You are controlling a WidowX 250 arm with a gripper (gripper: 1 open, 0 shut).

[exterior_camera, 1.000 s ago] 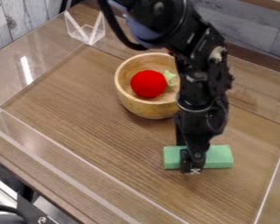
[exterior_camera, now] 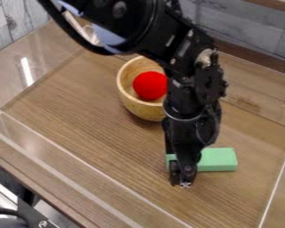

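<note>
My black gripper (exterior_camera: 181, 169) is low on the wooden table at the right of centre, over a flat green block (exterior_camera: 217, 158). It covers the block's left part; whether its fingers are open or shut on the block cannot be made out. A wooden bowl (exterior_camera: 142, 106) holding a red round object (exterior_camera: 150, 85) sits behind it, partly hidden by the arm.
The table (exterior_camera: 74, 134) is clear at the left and front. A raised wooden edge runs along the back right. A dark object lies beyond the table's edge at the bottom left.
The gripper and upper arm have shifted slightly left, now covering more of the bowl and showing a little less over the block's middle. The green block looks nearly unmoved.
</note>
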